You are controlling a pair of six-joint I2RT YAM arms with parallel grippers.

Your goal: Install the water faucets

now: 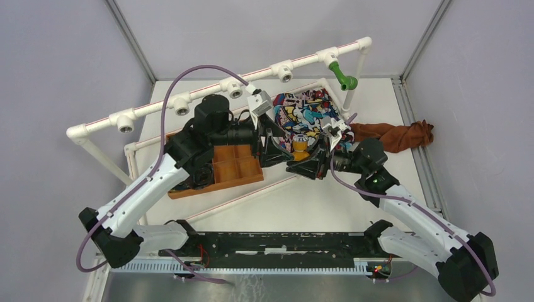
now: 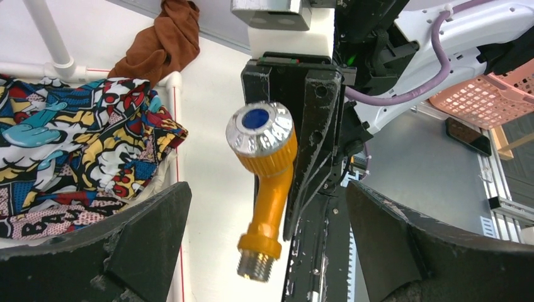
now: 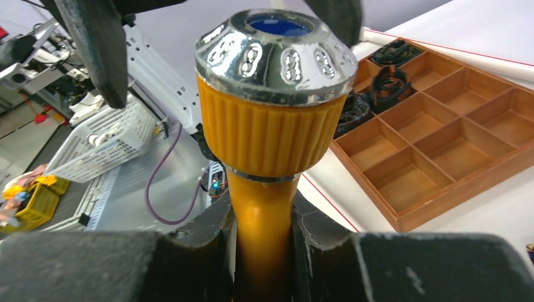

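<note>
An orange faucet (image 2: 271, 189) with a chrome head (image 3: 275, 63) is held upright in my right gripper, which is shut on its body. My left gripper (image 1: 277, 146) is open beside it; in the left wrist view the faucet stands between its widely spread fingers, with no contact clear. A green faucet (image 1: 343, 78) is fitted at the right of the raised white pipe (image 1: 145, 110), whose other tee fittings show empty openings.
A wooden compartment tray (image 3: 434, 151) with black coiled items lies below the pipe. A patterned cloth (image 2: 75, 157) and a brown cloth (image 1: 397, 135) lie on the white table (image 1: 340, 201), whose front right is clear.
</note>
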